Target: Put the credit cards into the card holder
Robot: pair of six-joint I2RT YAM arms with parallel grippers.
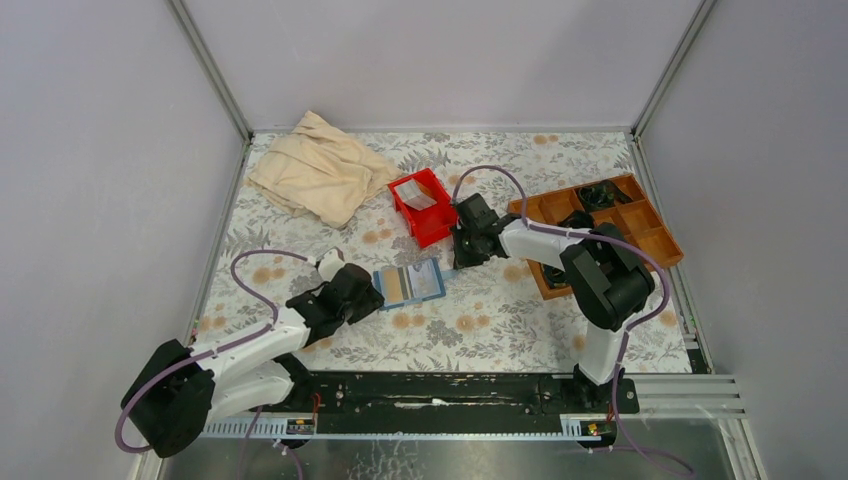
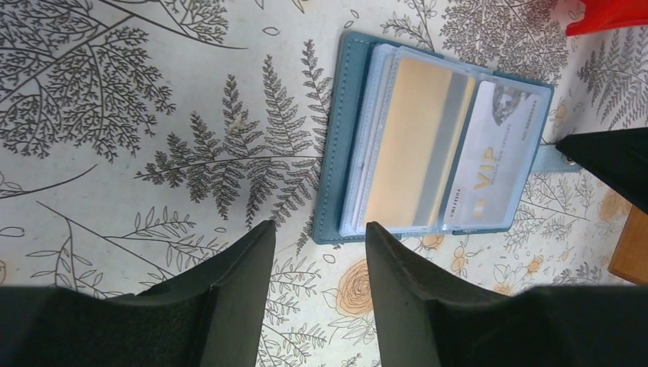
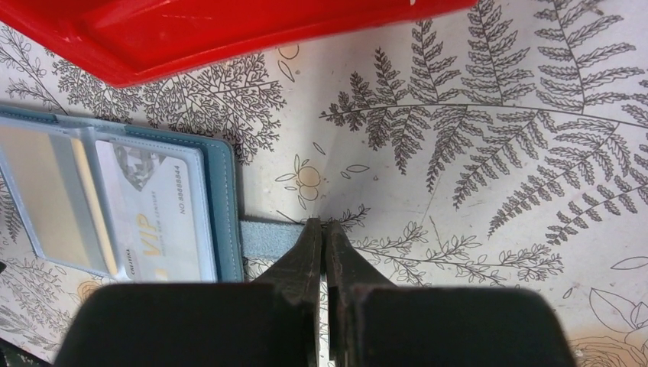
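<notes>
The open blue card holder (image 1: pixel 407 284) lies on the table between my grippers, with clear sleeves, a beige card (image 2: pixel 405 141) and a white VIP card (image 2: pixel 489 157) in it; its strap (image 3: pixel 271 238) reaches right. My left gripper hangs open, empty, to the left of the holder. My right gripper is shut at the end of the strap; whether the strap is between its fingertips is unclear. A red container (image 1: pixel 430 225) behind holds something pale.
A beige cloth (image 1: pixel 315 165) lies at the back left. A wooden compartment tray (image 1: pixel 655 240) with dark items sits at the right, under my right arm. The table's front is largely clear.
</notes>
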